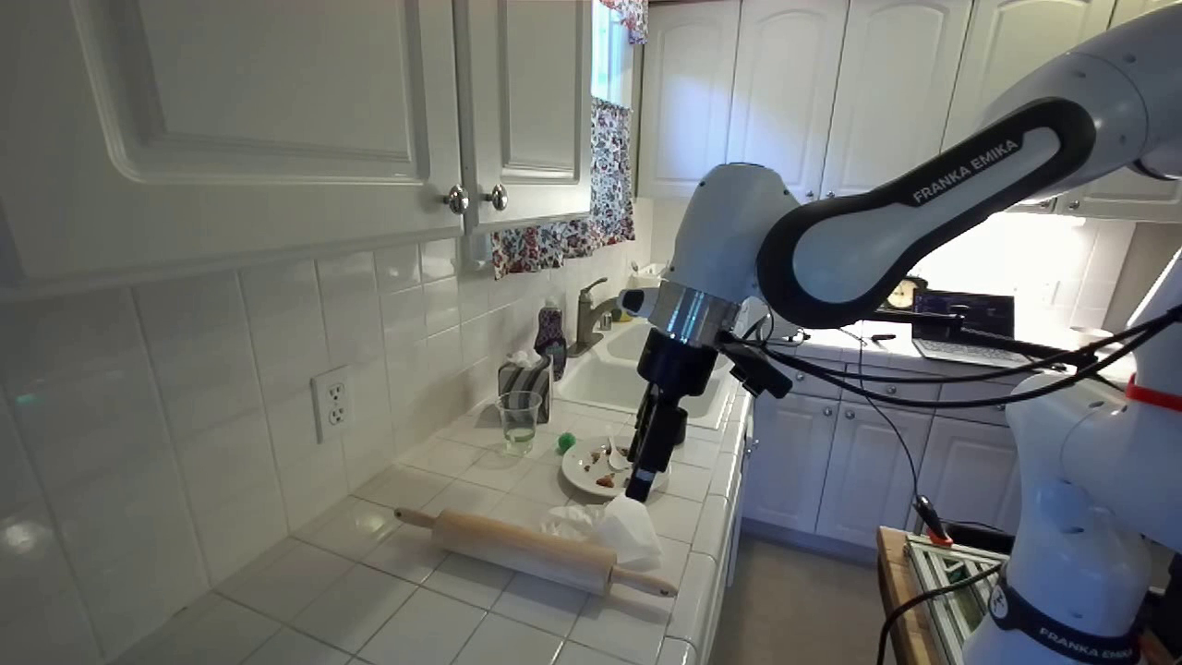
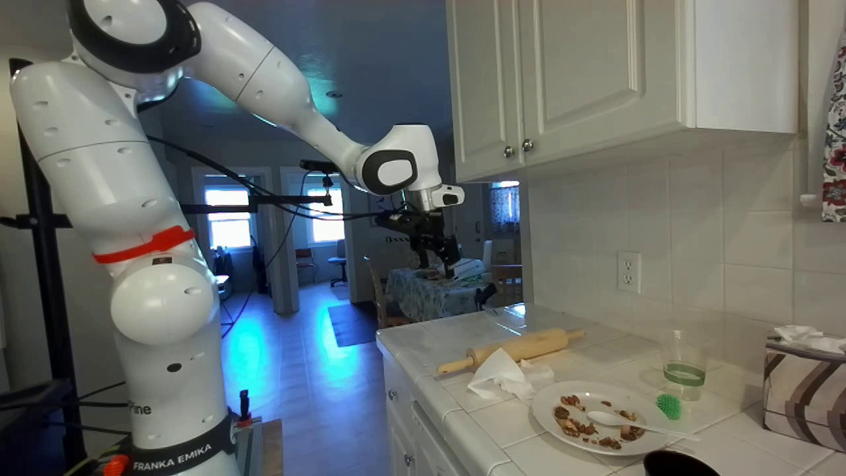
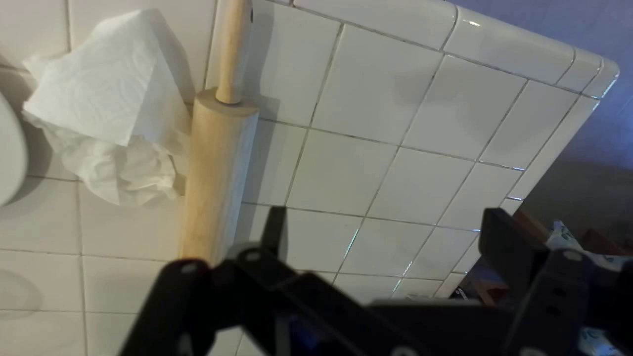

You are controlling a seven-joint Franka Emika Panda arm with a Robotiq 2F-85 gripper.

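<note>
My gripper stands open above the counter, its two dark fingers wide apart with only tile and the counter's edge showing beyond them. In the wrist view a wooden rolling pin lies to the left of the gripper, apart from it. Crumpled white paper towel rests right beside the pin. A white plate with brown nut pieces and a white spoon on it sits farther along the counter. Behind the plate are a green spiky ball and a clear cup.
A striped tissue box stands near the wall, with a soap bottle and the sink beyond. The rim of a dark cup shows near the plate. Bare tile lies between the pin and the counter's corner.
</note>
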